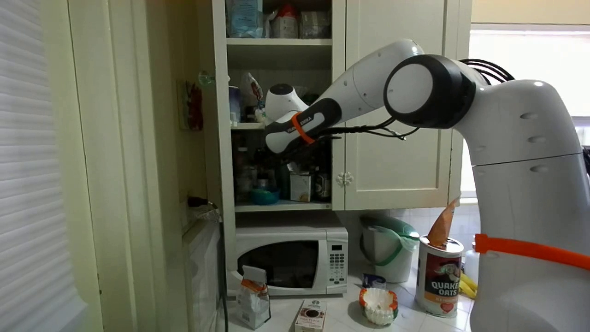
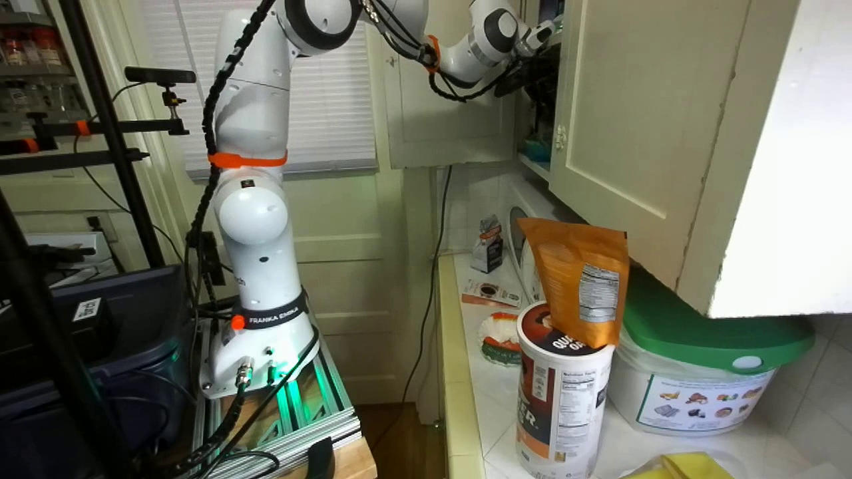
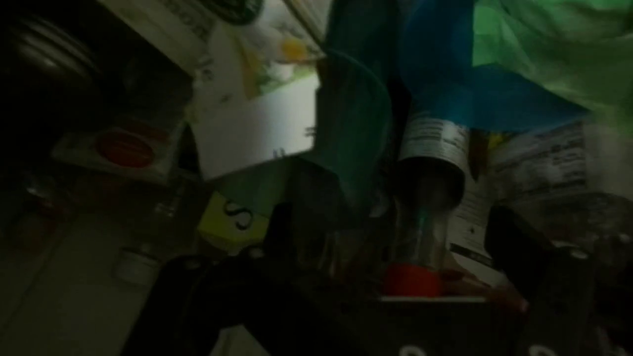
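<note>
In the dim wrist view my gripper stands open, its dark fingers (image 3: pixel 515 240) wide apart. Between and beyond them shows a clear jar with a red cap (image 3: pixel 413 280), lying among dark shapes; nothing appears gripped. A small bottle with a printed label (image 3: pixel 434 139) is just past it. To the left are a white box (image 3: pixel 255 136) and a yellow carton marked S (image 3: pixel 232 222). Seen from outside, the hand reaches into the lower shelf of the open cupboard, above a teal bowl (image 1: pixel 265 196) and a white box (image 1: pixel 300 187); its fingers are lost in shadow there.
The shelf edge (image 1: pixel 283 207) and closed cupboard door (image 1: pixel 395 110) bound the opening. Below stands a microwave (image 1: pixel 290 260). On the counter are a coffee bag (image 1: pixel 254 301), a flat box (image 1: pixel 310 316), a scalloped bowl (image 1: pixel 379 306) and an oats canister (image 1: pixel 439 276).
</note>
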